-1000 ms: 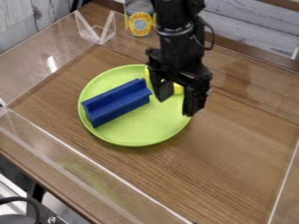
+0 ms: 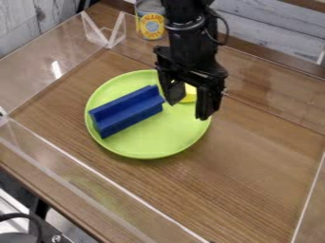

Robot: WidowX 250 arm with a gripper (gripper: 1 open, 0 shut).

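A round green plate (image 2: 151, 142) sits on the wooden table, with a blue bar-shaped block (image 2: 125, 111) lying on its left part. My black gripper (image 2: 189, 89) hangs over the back right of the plate. Its fingers are apart. A yellow object (image 2: 189, 94) shows partly behind it on the plate, mostly hidden by the gripper.
A can with a yellow label (image 2: 152, 19) stands at the back, with a clear acrylic stand left of it. The wooden table (image 2: 229, 190) is clear to the right and front. A black cable lies at the lower left corner.
My gripper has shifted slightly left and its pose has changed a little. The plate and blue block stay where they were.
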